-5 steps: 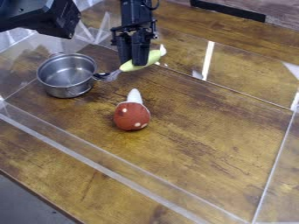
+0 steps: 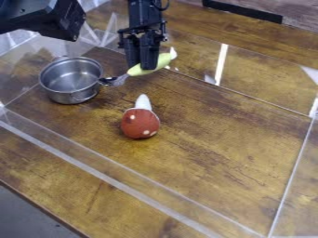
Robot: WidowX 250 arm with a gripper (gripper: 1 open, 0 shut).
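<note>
The dark gripper is high in the middle of the camera view, shut on a pale yellow-green elongated object. Left of and below it sits a steel pot, with the held object's metal end reaching toward the pot. A red toy mushroom with white spots and a white stem lies on the wooden surface below the gripper, its stem pointing up toward the back.
The wooden surface is clear at right and in front. Pale strips run along it at the left, right and back. A dark object fills the top left corner.
</note>
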